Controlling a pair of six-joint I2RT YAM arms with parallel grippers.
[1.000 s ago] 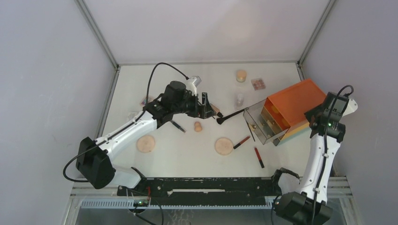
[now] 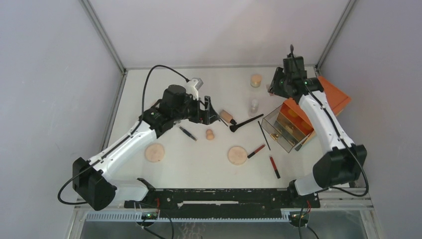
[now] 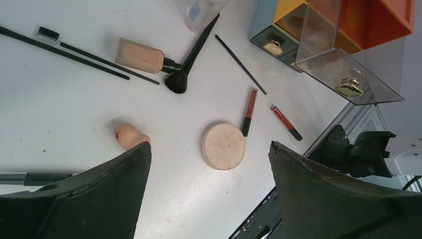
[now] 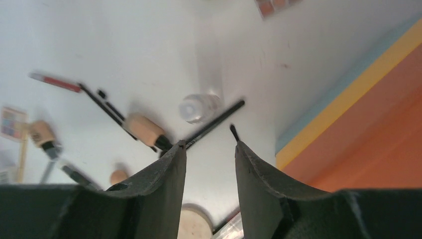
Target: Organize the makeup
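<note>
A makeup organizer [image 2: 333, 99] with orange top and clear drawer [image 3: 368, 79] sits at right. My right gripper [image 2: 274, 82] hangs over the back of the table by its top-left corner, part open; the right wrist view is blurred. My left gripper [image 2: 206, 112], open and empty, is above the middle. Below lie a foundation bottle [image 3: 139, 56], a fluffy brush [image 3: 176, 79], thin brushes [image 3: 239, 62], a sponge [image 3: 127, 134], a round puff [image 3: 222, 147], two lip glosses [image 3: 283, 119] and a clear bottle [image 4: 199, 107]. An eyeshadow palette [image 4: 273, 7] is partly visible.
A small jar [image 2: 256, 80] stands at the back. Another puff [image 2: 154, 153] and a dark pen [image 2: 188, 133] lie at the left. The front middle of the table has free room.
My right arm has swung from the organizer's right side leftward and back, over the palette area. My left gripper has shifted slightly left. The organizer's clear drawer front has shifted slightly.
</note>
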